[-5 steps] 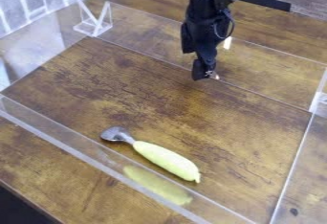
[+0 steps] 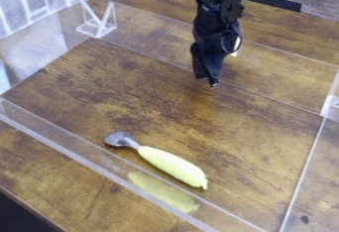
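The black gripper (image 2: pixel 209 73) hangs over the back middle of the wooden tray floor, pointing down; its fingertips are small and dark, and it looks shut, with nothing clear between them. A small pale object shows just behind the arm at its right, mostly hidden. In the front left a metal spoon-like utensil with a thick pale yellow-green handle (image 2: pixel 171 168) lies on the floor, its metal head (image 2: pixel 121 139) at the left end, far from the gripper.
Clear low walls (image 2: pixel 308 167) border the work area. A white bracket (image 2: pixel 95 24) stands at the back left corner. The middle and right of the floor are clear.
The gripper has shifted slightly, and the pale object behind it is still partly hidden. The utensil in the front left has not moved.
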